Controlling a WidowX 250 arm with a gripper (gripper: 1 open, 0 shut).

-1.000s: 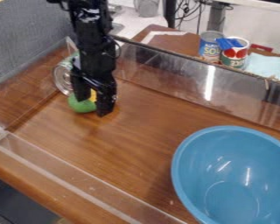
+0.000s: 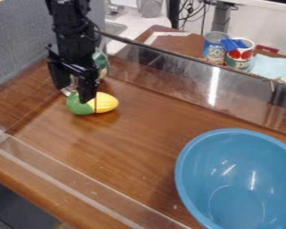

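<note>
My black gripper (image 2: 76, 75) hangs open over the left part of the wooden counter, just above a yellow object (image 2: 103, 102) and a green object (image 2: 79, 105) that lie side by side; I cannot tell whether they are one toy. A silvery and green container (image 2: 100, 64) stands behind the gripper, mostly hidden by it. A large blue bowl (image 2: 235, 183) sits at the lower right.
A clear plastic wall (image 2: 193, 85) runs along the back. Beyond it are cans (image 2: 238, 55), a light blue cloth (image 2: 274, 69) and cables. A clear rail crosses the front left. The counter's middle is free.
My gripper has moved up and to the left, uncovering the yellow object, which was mostly hidden behind it.
</note>
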